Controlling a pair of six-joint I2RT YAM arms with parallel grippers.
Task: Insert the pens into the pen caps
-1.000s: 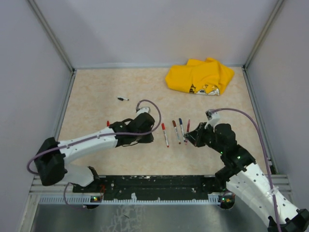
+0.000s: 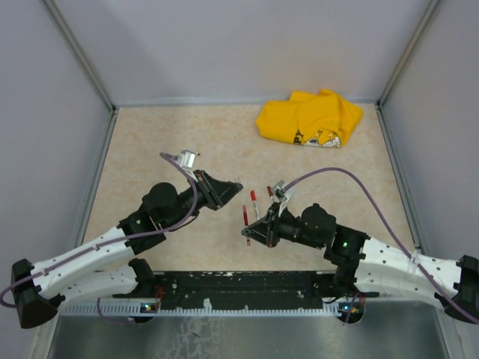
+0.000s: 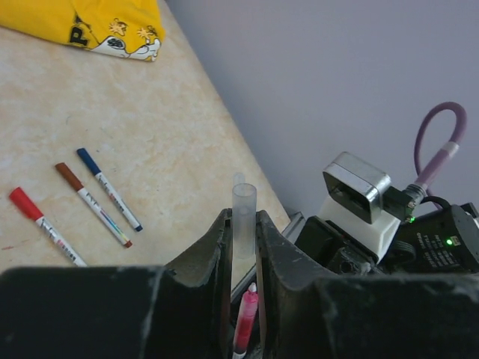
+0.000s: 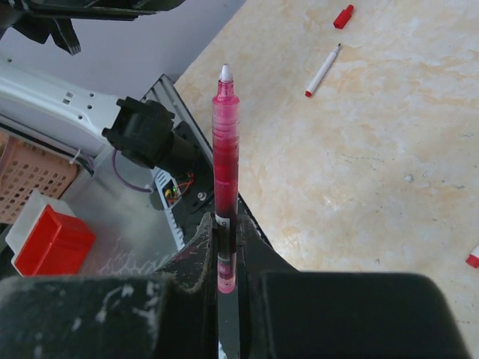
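In the left wrist view a small clear cap (image 3: pixel 244 221) stands between the fingertips of my left gripper, which is shut on it. My right gripper is shut on a pink-red pen (image 4: pixel 225 149), its white tip bare and pointing away from the fingers. From above, this pen (image 2: pixel 245 215) appears just right of and below the left gripper (image 2: pixel 236 185), with my right gripper (image 2: pixel 247 235) near its lower end. Cap and pen are apart. Part of the pink pen (image 3: pixel 245 321) also shows low between the left fingers.
Capped pens in red (image 3: pixel 52 235), brown (image 3: pixel 97 206) and blue (image 3: pixel 112 191) lie on the table. A loose red cap (image 4: pixel 343 16) lies near an uncapped white pen (image 4: pixel 324 69). A yellow cloth (image 2: pixel 310 120) is at the back right. The table's left back has a black-capped pen on it.
My right gripper has moved left with the pink pen, toward the middle. The left arm has shifted and its gripper now points to the right, closer to the pen. The lying pens have not moved.
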